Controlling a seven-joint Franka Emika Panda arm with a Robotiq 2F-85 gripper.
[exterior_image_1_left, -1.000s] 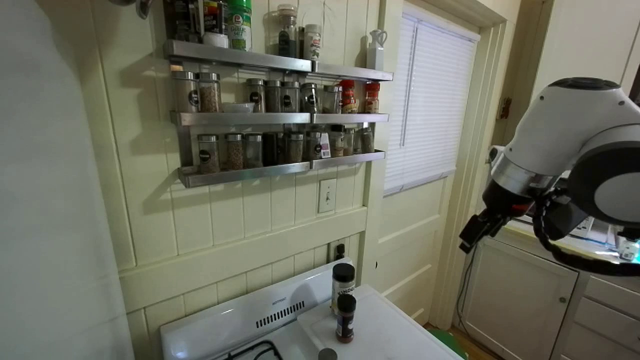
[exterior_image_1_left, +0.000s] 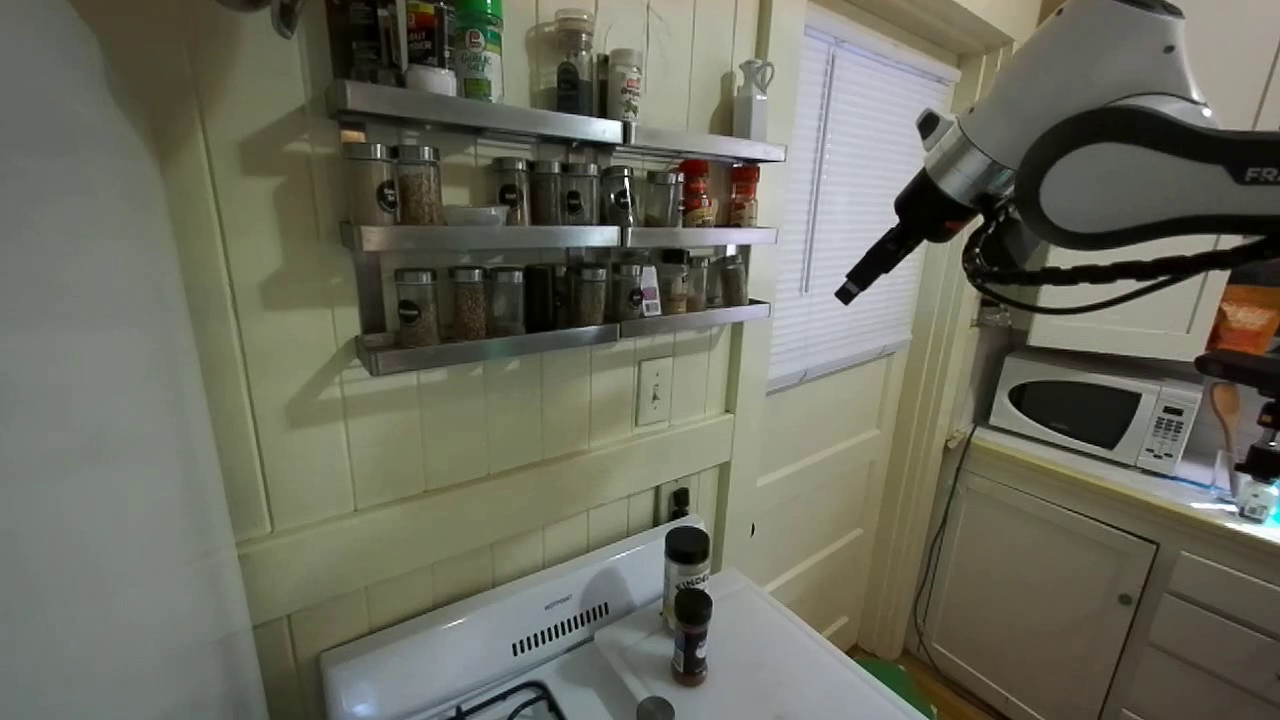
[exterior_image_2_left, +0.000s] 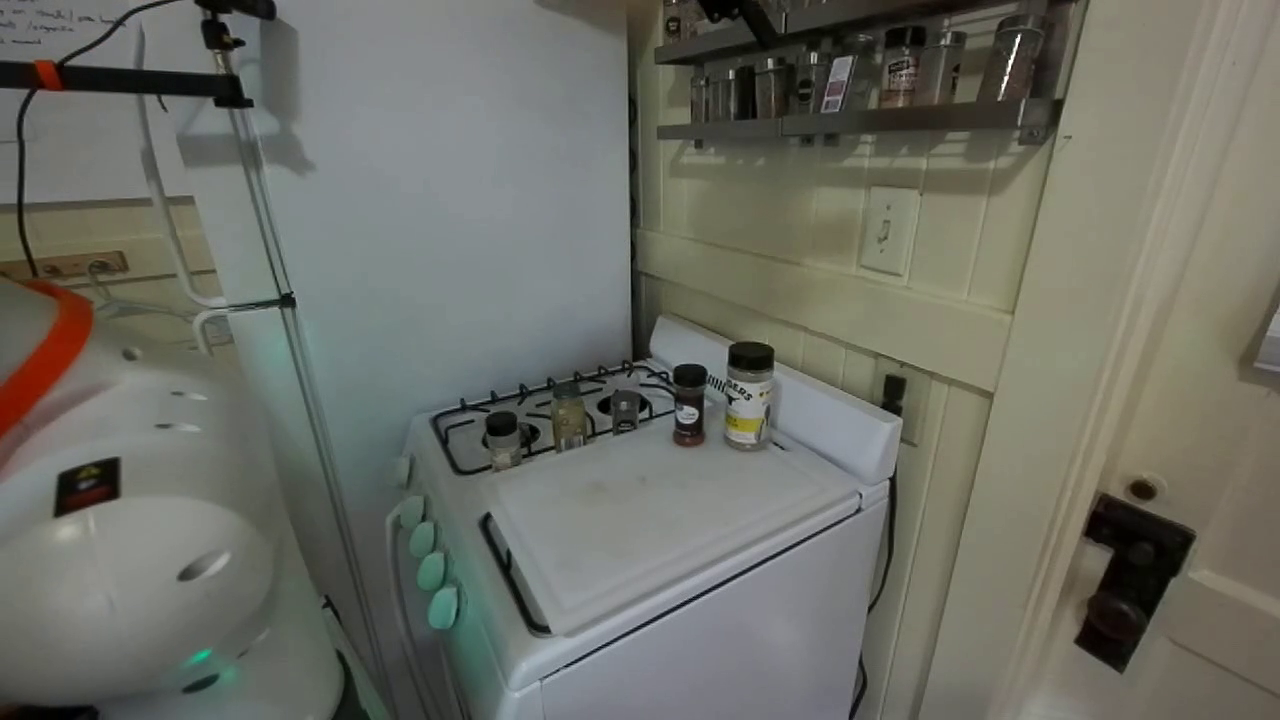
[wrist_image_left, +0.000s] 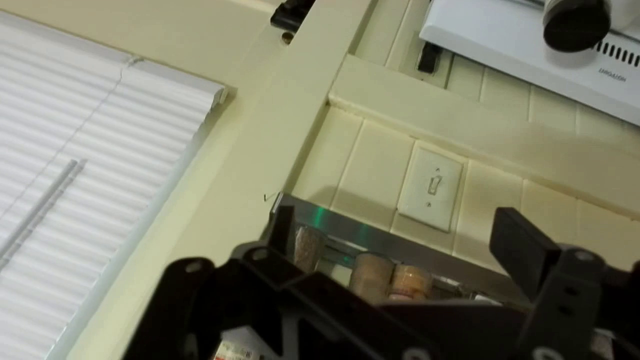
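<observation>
My gripper (exterior_image_1_left: 847, 292) is raised in front of the window blind, to the right of the spice shelves and well clear of them. In the wrist view its two black fingers stand wide apart, the right finger (wrist_image_left: 520, 252) showing plainly, with nothing held. Beyond them appears the lowest metal shelf (wrist_image_left: 384, 234) with spice jars on it, seen upside down. On the stove stand a large black-capped seasoning bottle (exterior_image_2_left: 750, 402) and a smaller dark spice bottle (exterior_image_2_left: 689, 408). Several more small jars, among them a greenish one (exterior_image_2_left: 567, 418), stand by the burners.
Three tiers of shelves hold jars; the middle shelf (exterior_image_1_left: 480, 238) has a gap around a small white dish (exterior_image_1_left: 475, 216). A white cover (exterior_image_2_left: 648, 516) on the stove is mostly bare. A microwave (exterior_image_1_left: 1074, 408) sits on the right counter.
My arm has risen a good way and moved left in exterior view 1, from low by the cabinet to window height. The bottles and shelf jars have stayed put.
</observation>
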